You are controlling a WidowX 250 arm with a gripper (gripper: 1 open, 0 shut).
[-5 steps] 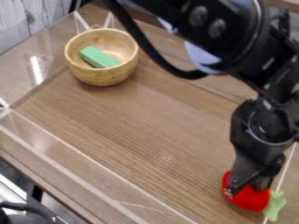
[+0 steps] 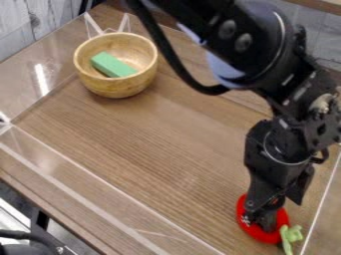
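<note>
My black gripper (image 2: 261, 204) is low at the bottom right of the table, its open fingers over a red round object (image 2: 253, 219) with a green stem or leaf (image 2: 293, 239), which looks like a tomato or similar. The gripper partly hides the red object; whether the fingers touch it is unclear.
A wooden bowl (image 2: 143, 77) holding a green block (image 2: 110, 63) stands at the upper left. The middle and lower left of the wooden table (image 2: 120, 169) are clear. The table's edge runs along the left side.
The gripper and arm have shifted slightly left from where they were. The red object and its green part also sit a little further left.
</note>
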